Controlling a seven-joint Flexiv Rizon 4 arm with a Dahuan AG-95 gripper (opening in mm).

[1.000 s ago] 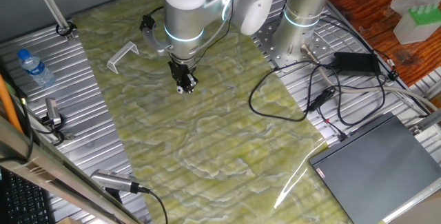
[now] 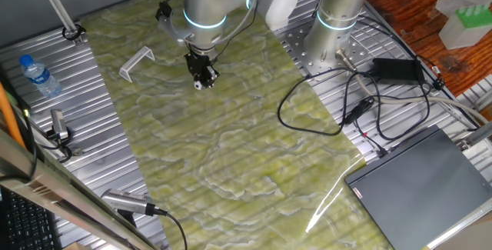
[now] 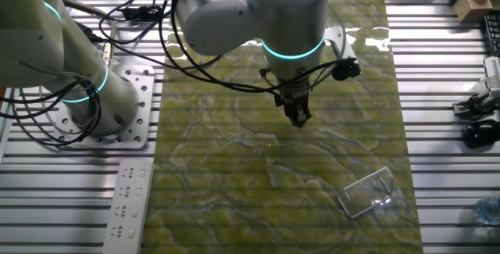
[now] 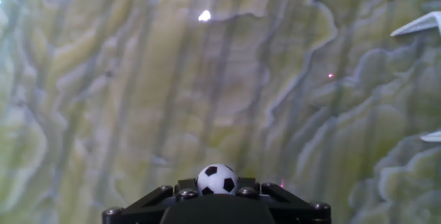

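Note:
A small white ball with black patches (image 4: 218,176) sits between the fingers of my gripper, which is shut on it, at the bottom of the wrist view. Exterior view 1 shows the gripper (image 2: 201,79) over the far part of the green marbled mat (image 2: 231,150), apart from a small white goal-like frame (image 2: 132,60) to its left. In exterior view 2 that frame (image 3: 367,193) has a mesh panel and stands below and right of the gripper (image 3: 298,118). White ends of the frame (image 4: 422,25) reach into the wrist view's right edge.
A water bottle (image 2: 40,76) and a silver camera-like device (image 2: 127,201) stand left of the mat. Black cables (image 2: 311,131) loop over its right edge, near a closed laptop (image 2: 423,192). A power strip (image 3: 128,207) lies beside the mat. The mat's middle is clear.
In exterior view 1 my gripper has moved toward the top of the picture and slightly left. The white frame has stayed in place.

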